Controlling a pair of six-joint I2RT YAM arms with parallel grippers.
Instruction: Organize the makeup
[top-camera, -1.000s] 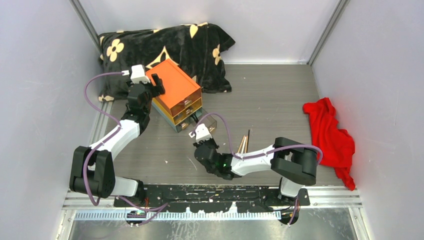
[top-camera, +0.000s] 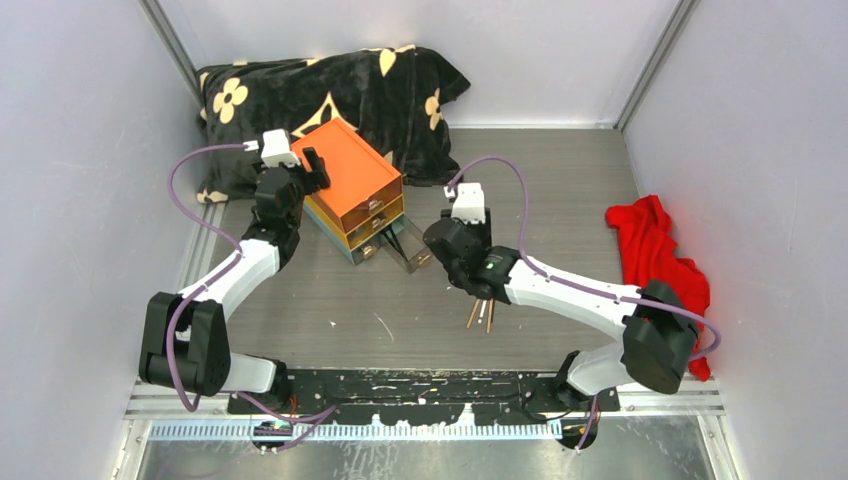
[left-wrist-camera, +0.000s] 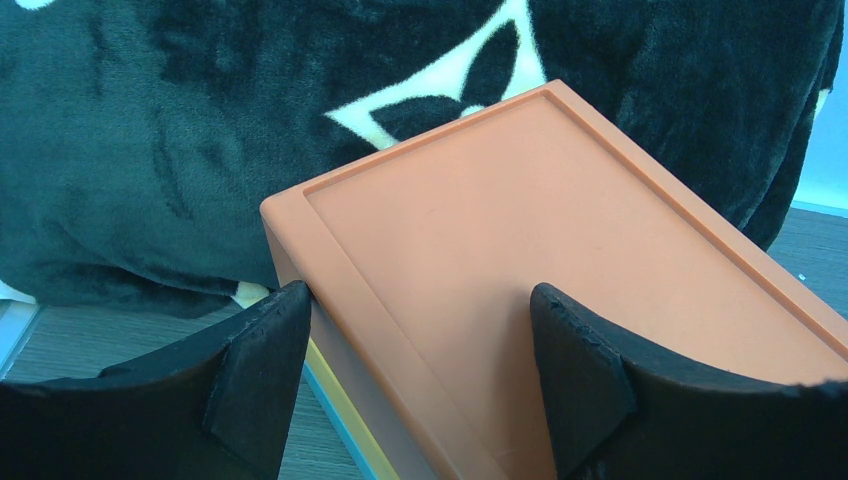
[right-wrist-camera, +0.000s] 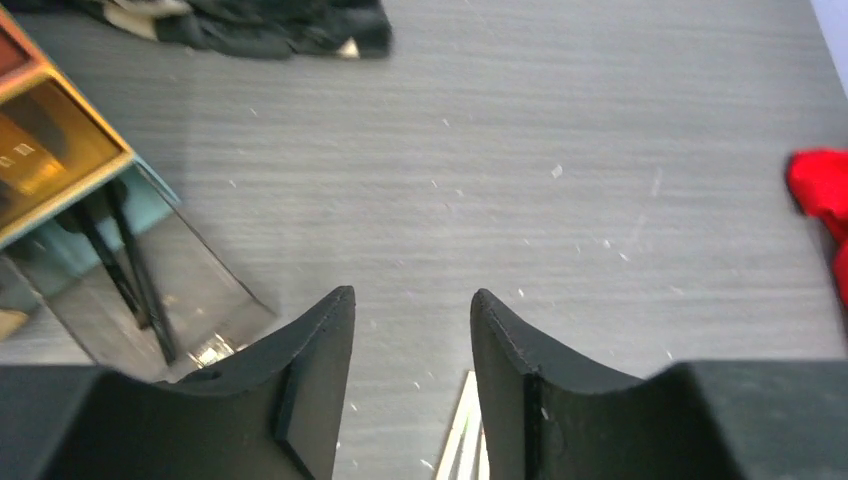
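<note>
An orange-topped organizer (top-camera: 350, 170) with tiered drawers sits askew against the dark blanket. My left gripper is shut on its top near the left edge. An open clear drawer (right-wrist-camera: 200, 290) at the organizer's bottom holds dark slender items (right-wrist-camera: 140, 280). Several light brush-like sticks (right-wrist-camera: 458, 430) lie on the table below my right gripper, which has its fingers apart and nothing seen between them; in the top view its arm hides part of the sticks.
A flower-patterned dark blanket (top-camera: 250, 100) lines the back left. A red cloth (top-camera: 655, 260) lies at the right edge. The grey table (top-camera: 540, 180) is clear at the back right.
My right gripper has moved right and up in the top view, away from the drawer to over the sticks, uncovering the drawer. The left arm is unchanged.
</note>
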